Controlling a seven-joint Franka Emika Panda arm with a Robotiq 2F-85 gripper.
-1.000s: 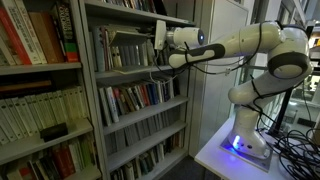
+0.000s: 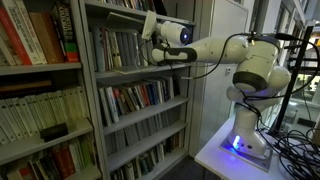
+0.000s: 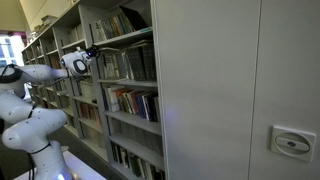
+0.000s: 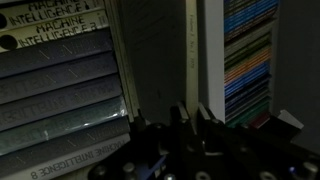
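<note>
In the wrist view, a thin book with a pale lettered spine runs down to my fingertips, and my gripper is shut on it. The fingers are dark, so their exact contact with the book is hard to make out. In exterior view 1, my gripper is at the upper part of the bookcase, with a narrow pale upright edge at it. Exterior view 2 shows the gripper small, in front of the upper shelves.
Thick grey books lie left of the held book in the wrist view, and thin colourful books are on its right. The bookcase has several filled shelves. A white table carries the arm's base.
My gripper and the pale edge at it have moved left and slightly up across the upper bookcase. The arm has followed in the same direction.
</note>
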